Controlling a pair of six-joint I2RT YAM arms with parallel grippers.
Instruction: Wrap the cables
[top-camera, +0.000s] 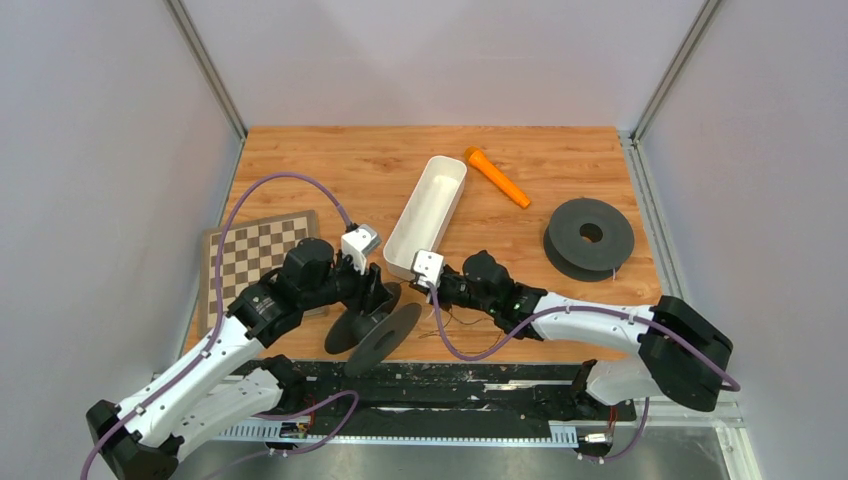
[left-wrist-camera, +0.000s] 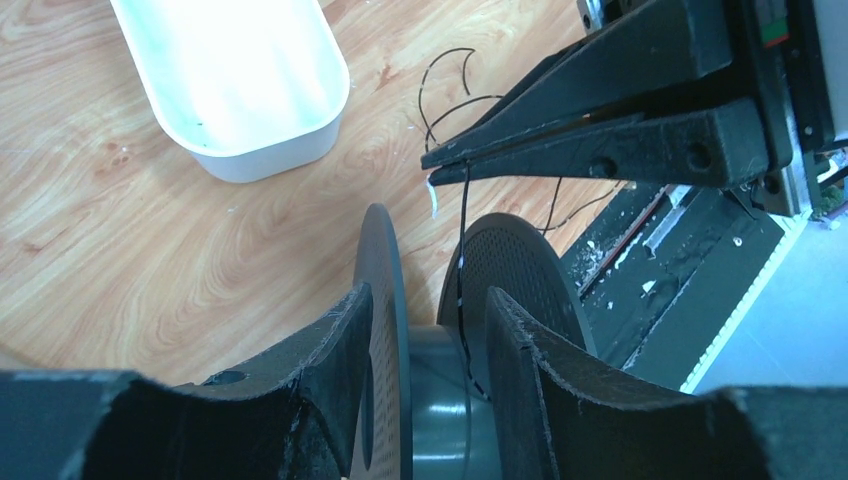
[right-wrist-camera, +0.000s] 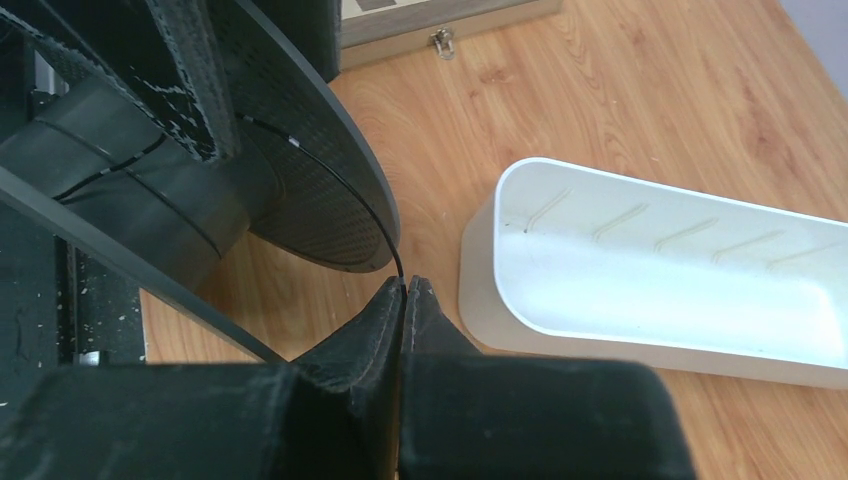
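Note:
A dark grey spool (top-camera: 386, 341), with two wide flanges and a narrower hub (left-wrist-camera: 440, 400), lies tilted near the table's front edge. My left gripper is above it with fingers parted, one on each side of the near flange; whether they touch the spool cannot be told. A thin black cable (right-wrist-camera: 345, 180) runs from the hub between the flanges to my right gripper, which is shut with the cable pinched at its fingertips. In the left wrist view a short pale scrap lies on the table beyond those tips.
A white bin (top-camera: 428, 213) stands just behind the spool. Loose cable (left-wrist-camera: 432, 90) curls on the wood. A chessboard (top-camera: 250, 262) lies left, a second spool (top-camera: 588, 240) right, an orange stick (top-camera: 497, 178) at the back. Bare table lies at the right back.

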